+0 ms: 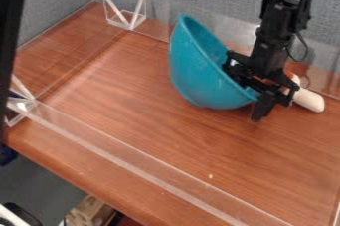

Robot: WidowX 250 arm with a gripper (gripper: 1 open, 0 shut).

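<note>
A large teal bowl stands tilted on its side toward the back of the wooden surface, its opening turned to the right. The black gripper is at the bowl's lower right rim, its fingers partly hidden among the bowl and the arm, so how they stand is unclear. A white cylindrical object lies just behind the gripper on the right, partly hidden by it.
Clear low walls border the wooden surface, with white brackets at the back left and on the left edge. The left and front of the surface are empty. A grey padded wall stands behind.
</note>
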